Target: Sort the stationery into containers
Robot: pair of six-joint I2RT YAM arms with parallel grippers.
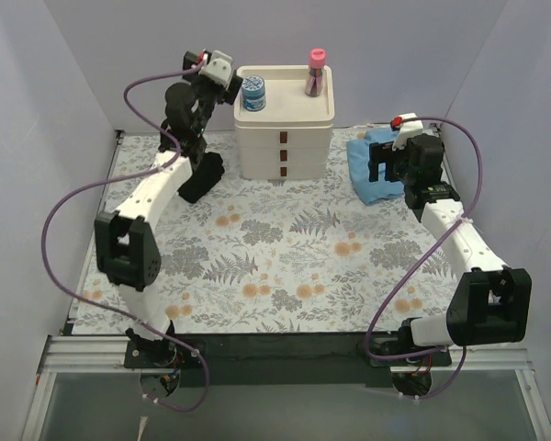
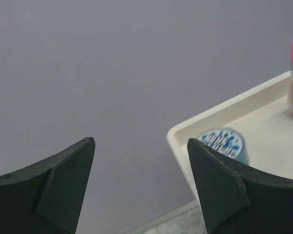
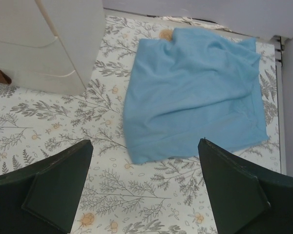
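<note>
A white drawer box (image 1: 284, 141) stands at the back, its top tray holding a blue-and-white round container (image 1: 253, 93) at the left and a pink-capped bottle (image 1: 316, 72) at the right. My left gripper (image 1: 222, 84) is open and empty, just left of the tray; in the left wrist view the round container (image 2: 221, 142) sits beyond its right finger. My right gripper (image 1: 381, 158) is open and empty above a light blue cloth (image 3: 190, 92) on the right side of the table.
A black cloth (image 1: 202, 179) lies left of the box, partly under the left arm. The middle and front of the patterned table (image 1: 285, 248) are clear. Grey walls enclose both sides and the back.
</note>
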